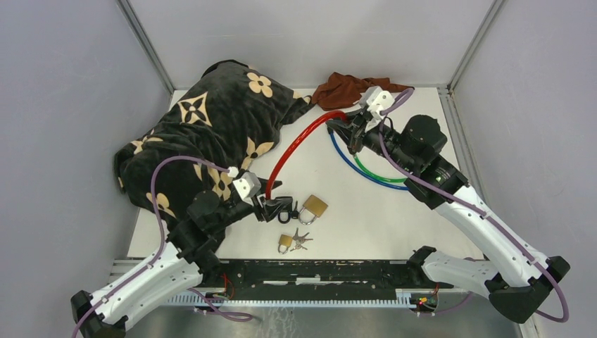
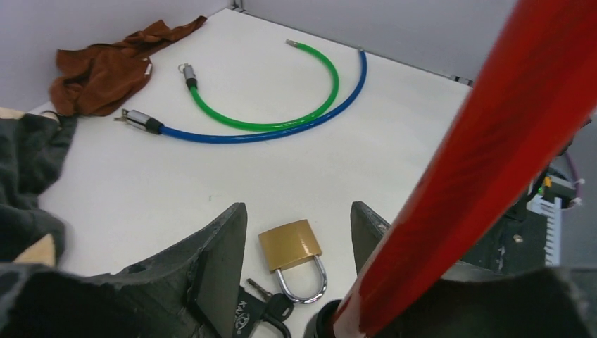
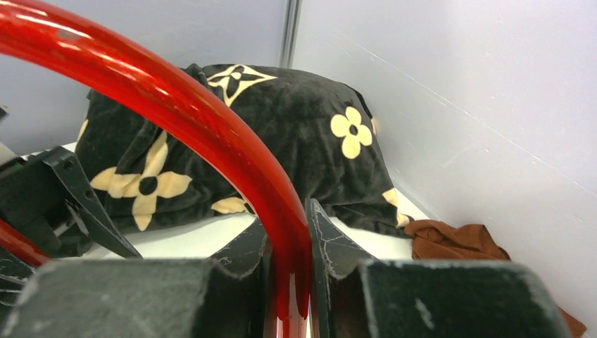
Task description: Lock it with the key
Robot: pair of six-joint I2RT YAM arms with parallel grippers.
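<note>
A red cable lock [image 1: 299, 144] arches between my two arms above the table. Its upper end is clamped in my right gripper, which is shut on the red tube. The other end hangs down at my left gripper, whose fingers stand apart. In the left wrist view the red tube runs past the right finger [image 2: 366, 229], with a dark end fitting at the bottom. Below on the table lie a black lock with a small key [image 2: 264, 310], a brass padlock [image 1: 315, 205], a smaller padlock [image 1: 284, 243] and a bunch of keys [image 1: 300, 239].
A blue cable lock [image 2: 239, 139] and a green one [image 2: 246, 125] lie curved on the right of the table. At the left is a dark patterned blanket [image 1: 218, 120], and a brown cloth [image 1: 348, 90] lies at the back. The table's middle is clear.
</note>
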